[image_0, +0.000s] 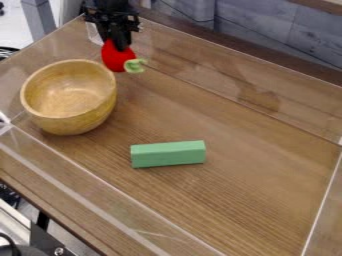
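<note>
My gripper (115, 36) is at the top left, shut on a red round object (118, 56) with a pale green tip on its right side, held above the table's back left area. Below and left of it sits a tan bowl (67, 98). A green block (167, 153) lies on the table toward the middle front.
The wooden table (254, 180) is otherwise bare across the middle and right. A grey wall (274, 30) runs along the back right. The table's left edge shows at the lower left, with cables beyond it.
</note>
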